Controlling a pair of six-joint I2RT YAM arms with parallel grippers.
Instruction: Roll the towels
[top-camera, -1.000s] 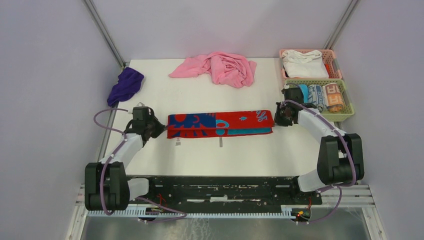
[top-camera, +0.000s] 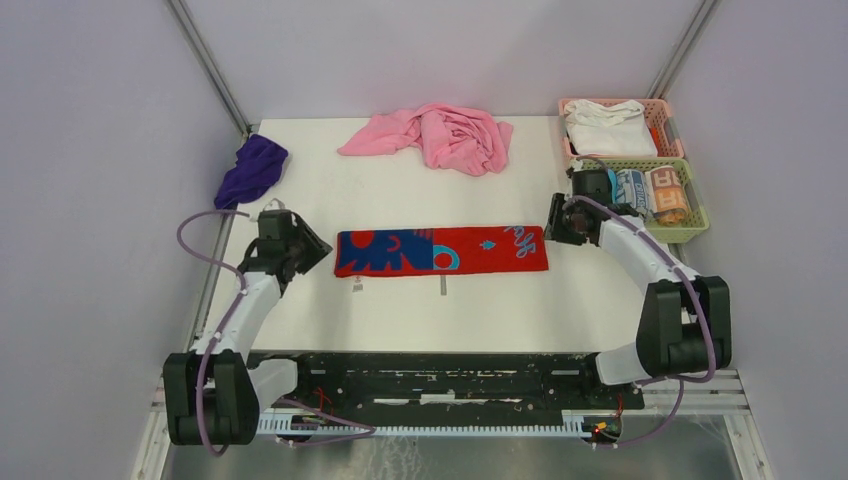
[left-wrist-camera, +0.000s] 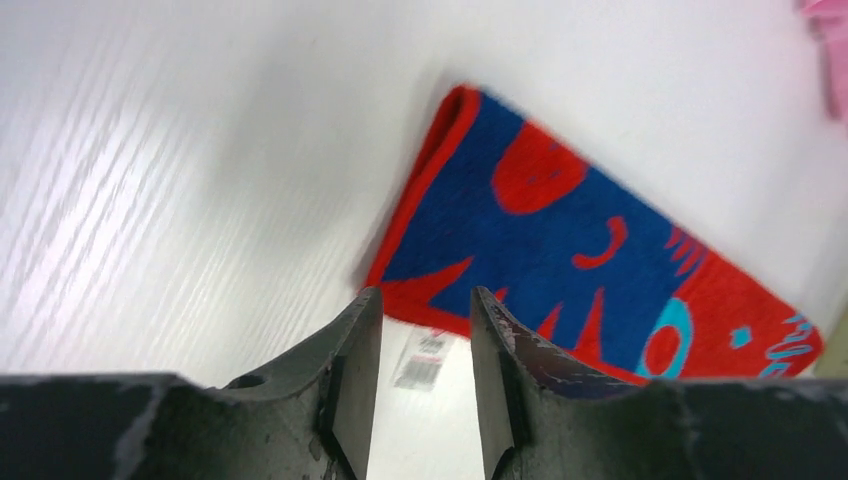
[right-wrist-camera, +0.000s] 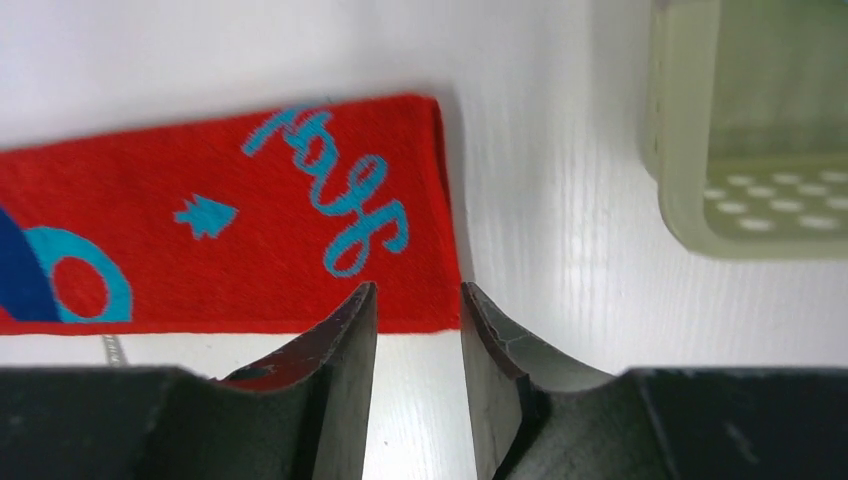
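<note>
A red and blue patterned towel (top-camera: 485, 260) lies flat as a long folded strip across the middle of the table, also in the left wrist view (left-wrist-camera: 560, 240) and the right wrist view (right-wrist-camera: 200, 260). My left gripper (top-camera: 320, 245) hangs off its left end, fingers parted with nothing between them; in that wrist view the towel's corner lies beyond the fingertips (left-wrist-camera: 368, 300). My right gripper (top-camera: 555, 225) hangs by its right end, also open and empty, above the red corner in its wrist view.
A pink towel (top-camera: 465, 140) lies at the back, a purple one (top-camera: 250, 170) at the left edge. A green basket (top-camera: 683, 222) of rolled towels and a pink basket (top-camera: 675, 140) with white cloth stand at the right. The front of the table is clear.
Both grippers came up from the towel's near edge, which now lies folded flat with the teal underside covered. They have since let go and moved up toward the back, off the towel.
</note>
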